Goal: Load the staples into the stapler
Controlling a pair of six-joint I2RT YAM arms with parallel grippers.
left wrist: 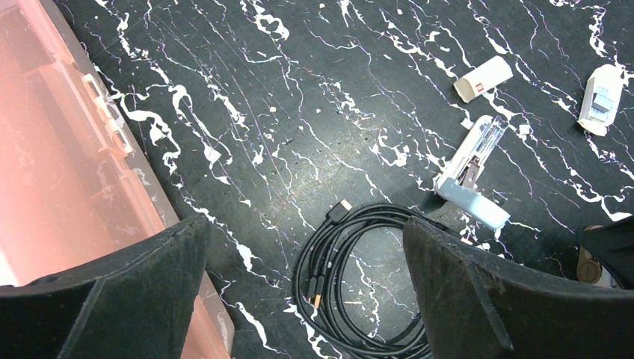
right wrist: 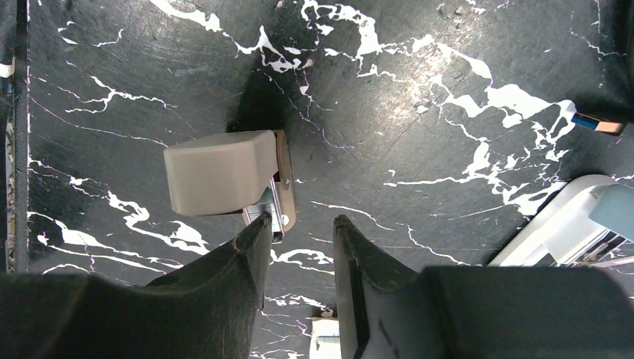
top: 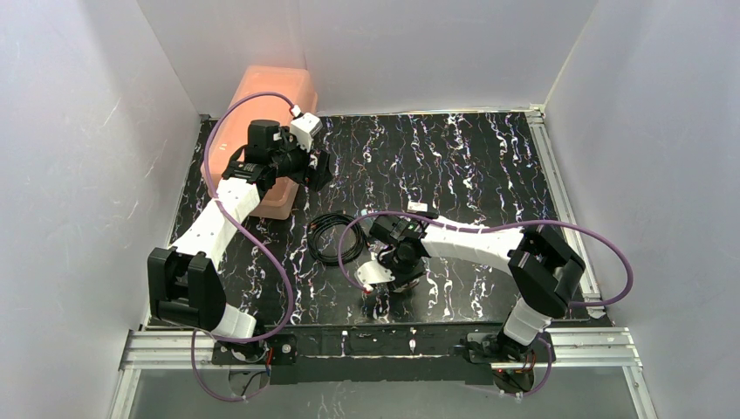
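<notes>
In the right wrist view a taupe stapler [right wrist: 220, 173] stands on its side, a thin metal strip [right wrist: 276, 206] showing at its lower edge. My right gripper is part open over the table, its left fingertip overlapping the strip's end in view; whether they touch I cannot tell. Nothing shows between its fingers. A white stapler with a blue-grey end [left wrist: 472, 202] lies opened up, its metal channel exposed. Behind it sits a small white box [left wrist: 484, 78]. My left gripper [top: 319, 171] hangs open and empty beside the orange bin.
A coiled black cable [left wrist: 359, 280] lies between the arms. The orange bin [left wrist: 67, 149] fills the left side. Another white stapler-like item [left wrist: 600, 99] lies at the far right of the left wrist view. The table's back half is largely clear.
</notes>
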